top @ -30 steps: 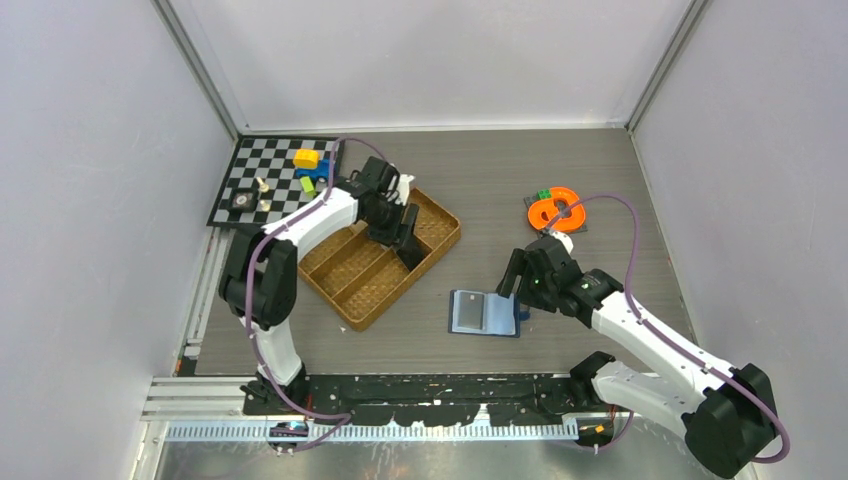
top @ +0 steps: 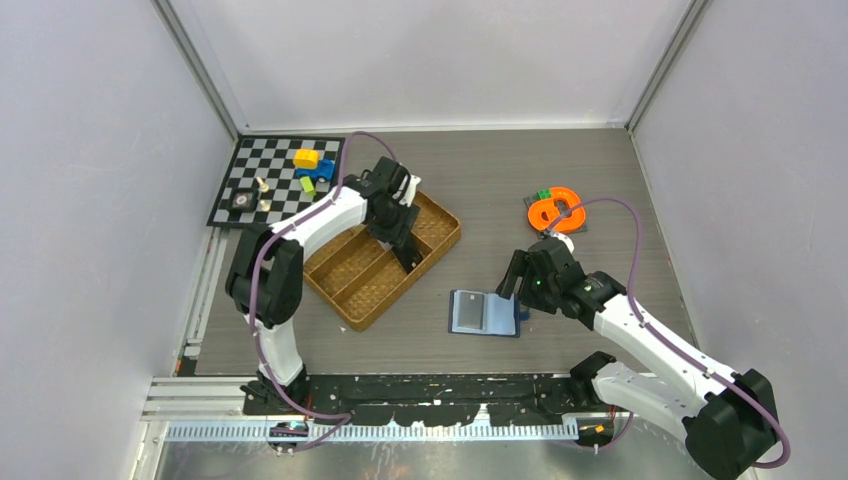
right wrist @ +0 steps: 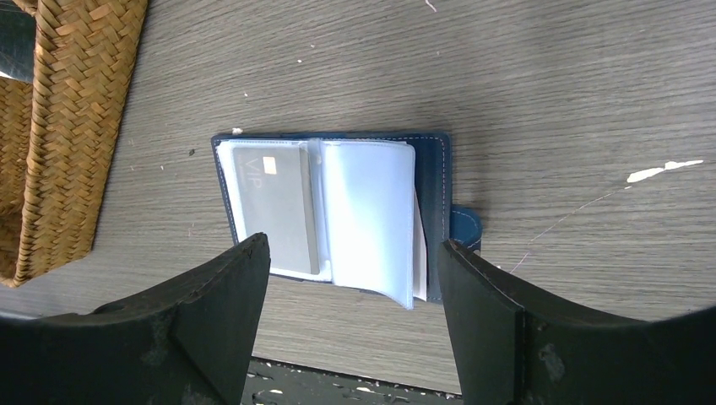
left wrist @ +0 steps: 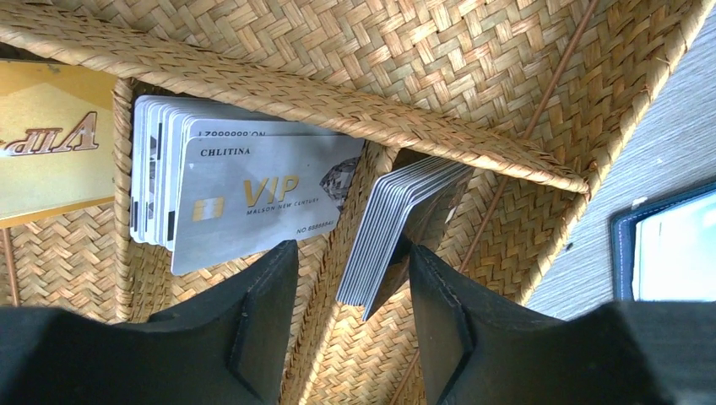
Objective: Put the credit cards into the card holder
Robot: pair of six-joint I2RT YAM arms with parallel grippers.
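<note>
In the left wrist view, my left gripper is over the woven basket with its fingertips apart. A stack of cards with a dark face leans on edge by its right finger, while a gap shows between the stack and the left finger. Whether the gripper grips any of it I cannot tell. Silver VIP cards lie in the compartment alongside. The blue card holder lies spread open on the table, with a grey card in its left side. My right gripper stands open near it, empty.
The basket has raised walls and dividers. A gold card sits in its far-left compartment. A chessboard with toys is behind the left arm, and an orange toy lies at right. Bare table separates basket and holder.
Over the last second, the left arm has shifted slightly to the right, and the basket has stayed still. The right arm and card holder look nearly still.
</note>
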